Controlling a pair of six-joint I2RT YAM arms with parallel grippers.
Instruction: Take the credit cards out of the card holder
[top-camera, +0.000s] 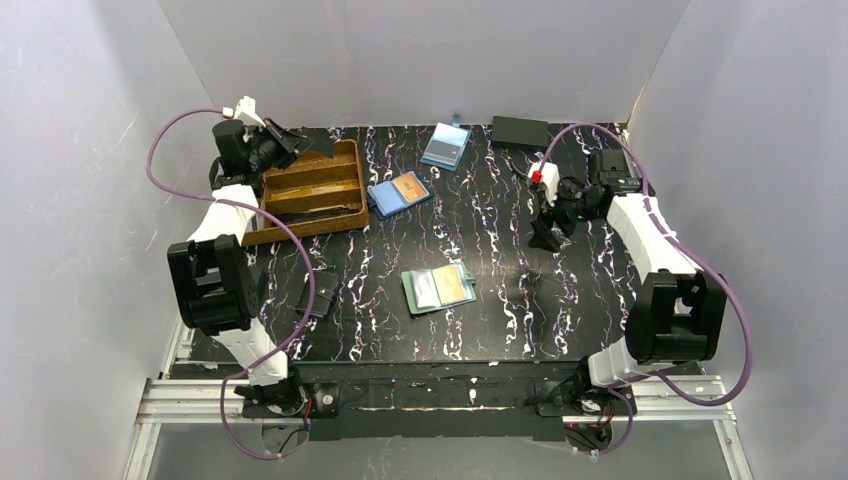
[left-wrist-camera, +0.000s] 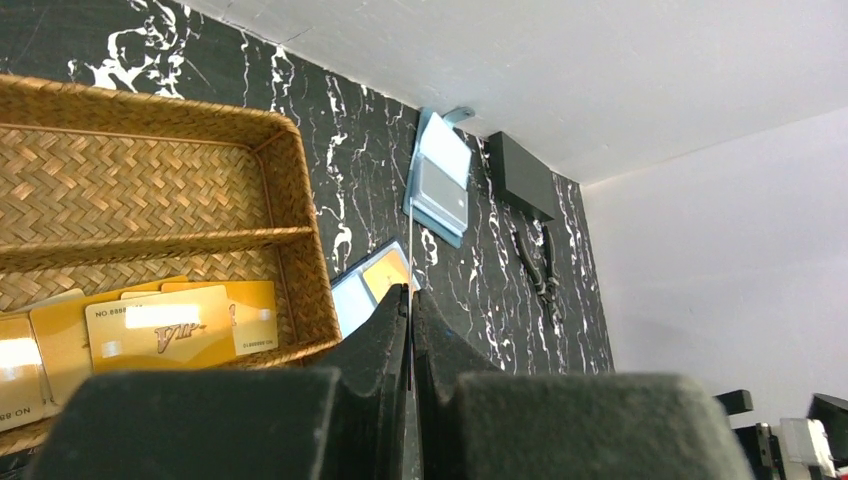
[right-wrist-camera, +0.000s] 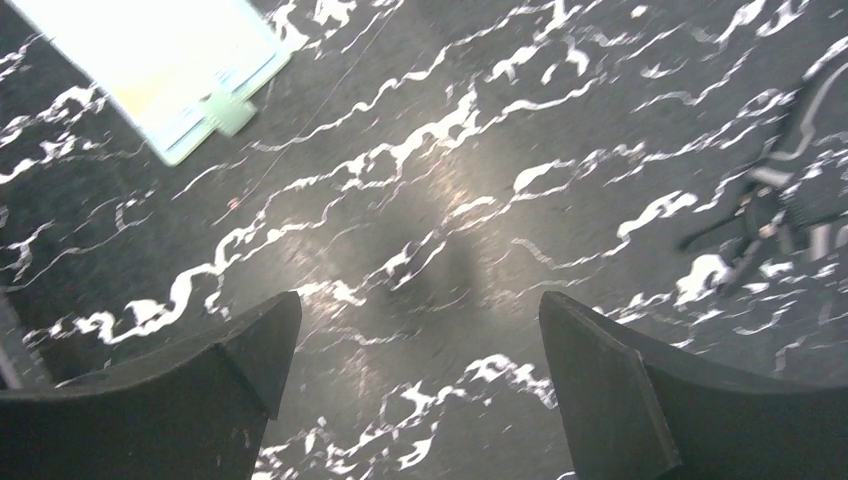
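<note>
My left gripper (top-camera: 310, 142) is over the wicker box (top-camera: 355, 195), shut on a thin card held edge-on between its fingers; the left wrist view shows yellow cards (left-wrist-camera: 160, 325) in that box's compartment. Open card holders lie on the table: a blue one (top-camera: 388, 200) right of the box, a light blue one (top-camera: 444, 147) at the back, and a green one (top-camera: 437, 288) front centre, each with card sleeves. A closed black holder (top-camera: 318, 295) lies front left. My right gripper (top-camera: 545, 232) hovers over bare table on the right, open and empty, the green holder at upper left of its wrist view.
A black block (top-camera: 520, 131) sits at the back right, with a pair of dark-handled pliers in front of it. Walls (top-camera: 420, 65) close in the back and sides. The centre and right front of the table are clear.
</note>
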